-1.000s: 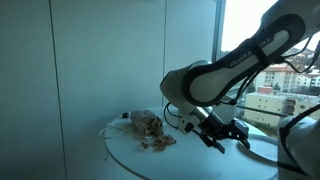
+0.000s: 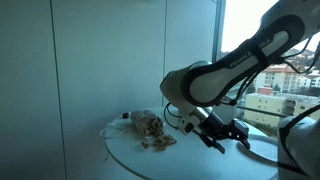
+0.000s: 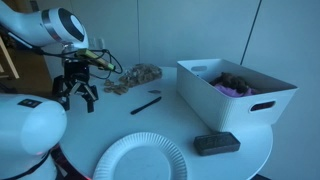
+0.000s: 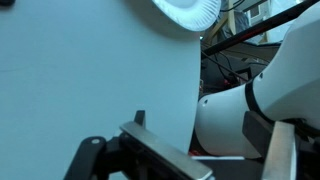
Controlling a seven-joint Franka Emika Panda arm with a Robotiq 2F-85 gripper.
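Note:
My gripper (image 3: 80, 104) stands open over the left part of the white round table (image 3: 110, 128), with nothing between its fingers. In the wrist view its two fingers (image 4: 165, 152) are spread wide at the bottom, bare tabletop and part of the white arm beyond them. A white paper plate (image 3: 141, 160) lies at the table's front, clear of the gripper; its edge (image 4: 188, 8) shows at the top of the wrist view. Near the table's middle lies a dark, thin object (image 3: 146, 105), perhaps a marker or knife.
A white bin (image 3: 238, 100) with dark and purple things inside stands at the right. In front of it lies a dark block, perhaps an eraser (image 3: 216, 143). A crumpled clear bag (image 3: 143, 74) and several brown pieces (image 3: 116, 88) lie at the back.

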